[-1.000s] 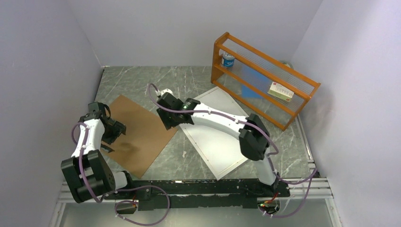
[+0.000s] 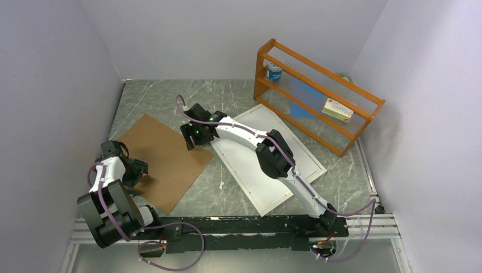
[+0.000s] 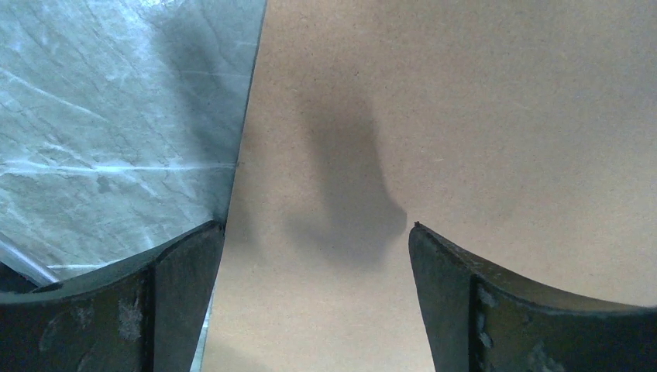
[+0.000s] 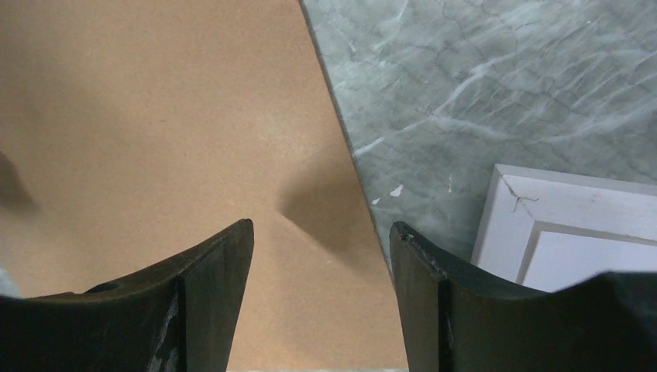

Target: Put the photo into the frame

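A brown rectangular board (image 2: 165, 153) lies flat and turned at an angle on the left of the table. To its right is a white frame (image 2: 250, 182) with a white inner panel, partly covered by my right arm. I see no picture side of a photo. My left gripper stands open over the board's left edge, one finger near the edge and the other over brown surface. Above the opposite edge, my right gripper is open too. That edge of the board (image 4: 341, 139) runs between its fingers, and the frame's corner (image 4: 507, 194) shows close by.
At the back right stands a wooden rack (image 2: 318, 68) holding a blue-and-white tin (image 2: 274, 72) and a small yellowish box (image 2: 337, 110). Bare grey marbled table (image 2: 233, 199) lies between board and frame near the front.
Over the last second the right arm has stretched leftward and lowered its gripper at the board's edge. The left gripper has come slightly lower and nearer the front. The board and frame look unmoved.
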